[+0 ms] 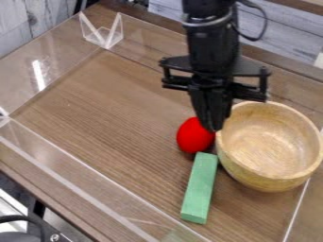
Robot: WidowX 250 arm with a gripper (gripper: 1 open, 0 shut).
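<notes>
My black gripper (pixel 212 121) hangs over the left rim of a wooden bowl (pixel 273 149), pointing down, shut, with nothing seen between its fingers. Below and left of it is a red rounded object (pixel 195 138), partly hidden by the gripper. A green block (pixel 199 189) lies on the table just below the red object, left of the bowl's lower edge.
The wooden tabletop (pixel 89 132) is clear on the left and centre. A clear plastic item (pixel 104 28) stands at the back left. The tabletop's raised edges run along the back and sides.
</notes>
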